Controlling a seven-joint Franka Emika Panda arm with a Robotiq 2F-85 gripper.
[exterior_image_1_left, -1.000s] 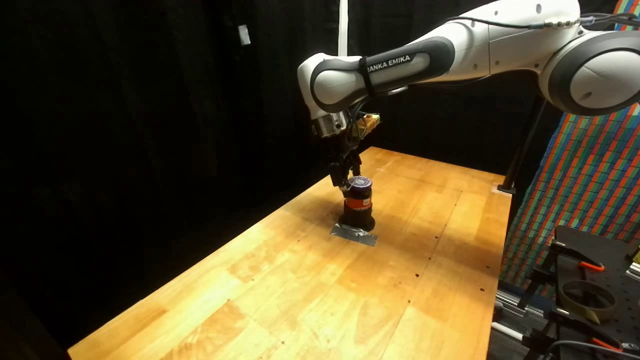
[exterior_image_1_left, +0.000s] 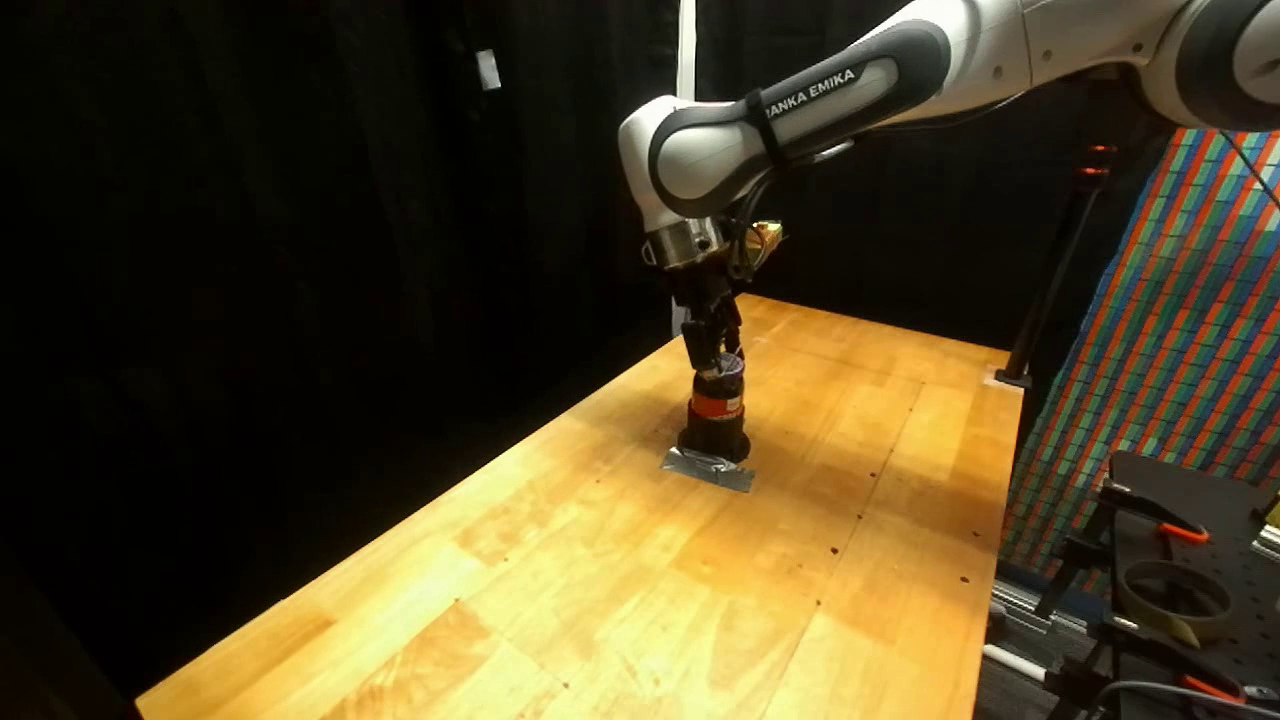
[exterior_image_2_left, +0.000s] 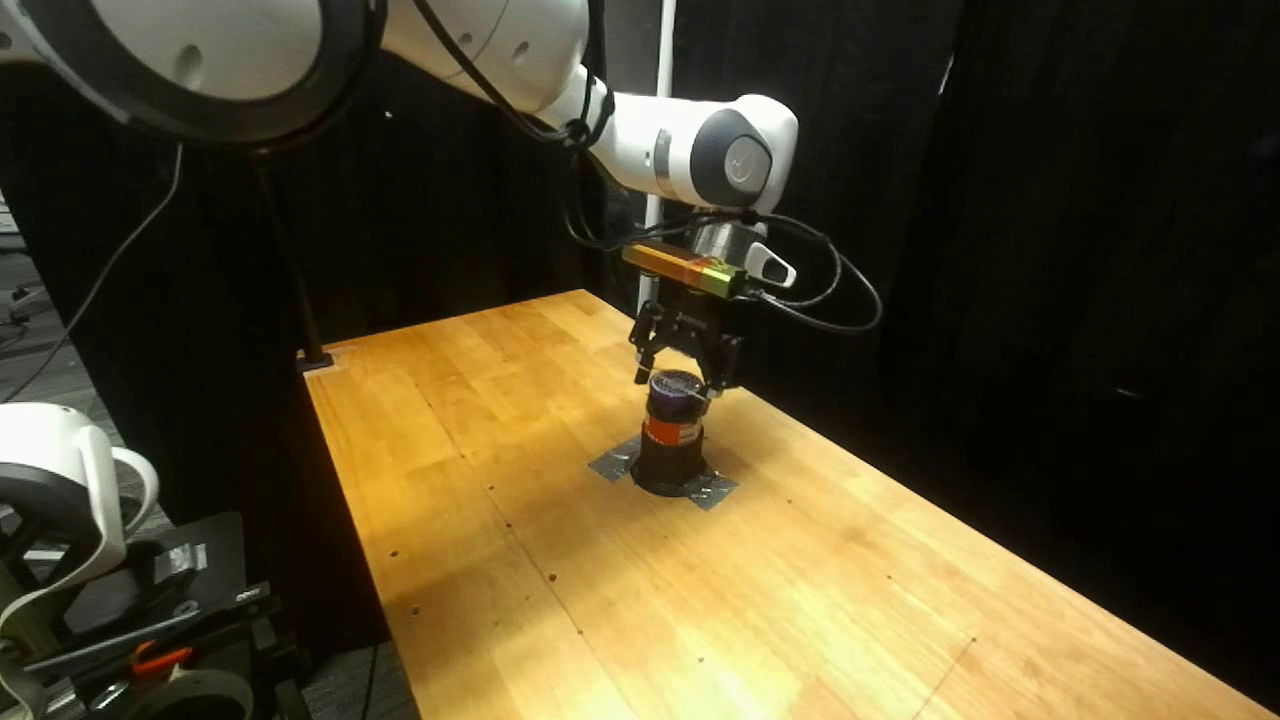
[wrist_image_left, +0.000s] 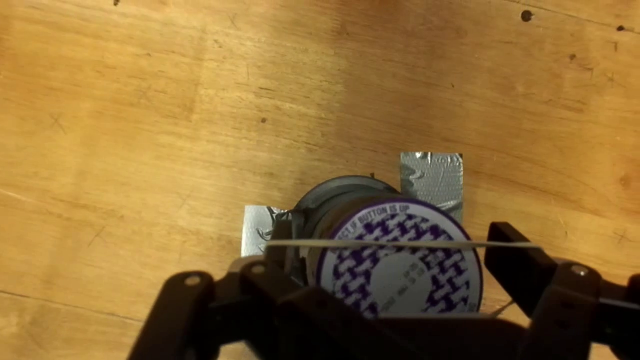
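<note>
A jar (exterior_image_1_left: 717, 408) with an orange-red label stands upright in a black round base (exterior_image_2_left: 667, 473) on the wooden table. Its lid (wrist_image_left: 399, 270) is white with a purple pattern and printed words around the rim. My gripper (exterior_image_2_left: 679, 386) points down over the jar and is open, its fingers spread to either side of the lid. A thin pale band (wrist_image_left: 372, 243) runs from one finger to the other, across the lid in the wrist view. The lid's near part is hidden behind the gripper body there, and I cannot tell whether the fingers touch it.
Silver tape (wrist_image_left: 433, 180) lies at the sides of the base on the table. The wooden tabletop (exterior_image_1_left: 672, 576) is otherwise bare. A black cart (exterior_image_1_left: 1200, 504) with tools and a tape roll (exterior_image_1_left: 1176, 596) stands beyond the table's right edge in exterior view 1.
In exterior view 1 the arm and gripper have shifted right, from beside the lid to above the jar. The jar and its base have stayed in place.
</note>
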